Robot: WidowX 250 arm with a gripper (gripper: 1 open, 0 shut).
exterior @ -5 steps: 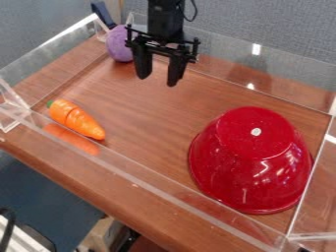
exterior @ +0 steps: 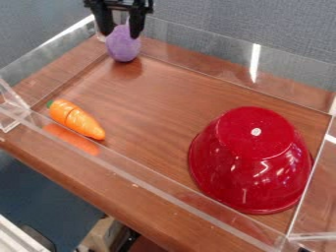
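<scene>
The black gripper (exterior: pixel 118 18) is at the top edge of the view, mostly cropped, just above a purple round object (exterior: pixel 122 45) near the back left corner of the wooden surface. Whether its fingers hold anything is hard to tell. An orange carrot (exterior: pixel 78 118) lies at the front left. An upturned red bowl (exterior: pixel 250 167) rests on the right.
Clear plastic walls (exterior: pixel 250 71) ring the wooden surface (exterior: pixel 163 118), whose middle is free. A grey wall stands behind it, and dark floor shows at the lower left.
The gripper has moved left and back, up toward the top edge, to over the purple object. The carrot and red bowl have not moved.
</scene>
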